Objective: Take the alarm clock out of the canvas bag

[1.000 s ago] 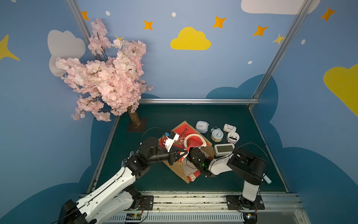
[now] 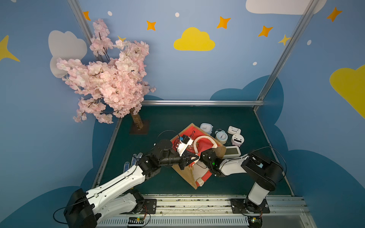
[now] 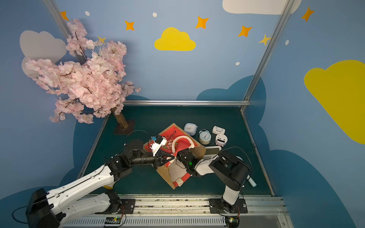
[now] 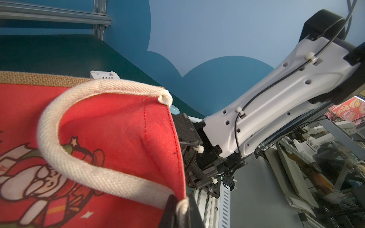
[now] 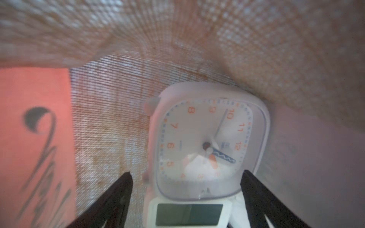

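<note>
The red and burlap canvas bag (image 2: 190,174) lies open on the table. My left gripper is shut on the cord at the bag's rim, where the white rope handle (image 4: 53,129) meets it. My right gripper is inside the bag, open, its fingers either side of the lower part of a square white alarm clock (image 5: 205,136), seen from close above and blurred. A small white device with a dark screen (image 5: 188,212) lies against the clock, between the fingertips.
Behind and right of the bag stand several clocks (image 2: 221,136) and a white screen device (image 2: 232,152). A blossom tree (image 2: 137,123) stands at the back left. The back middle of the table is fairly clear.
My left gripper has moved right and slightly toward the front, carrying the bag's rim with it. The bag has shifted right. My right arm has shifted slightly right.
</note>
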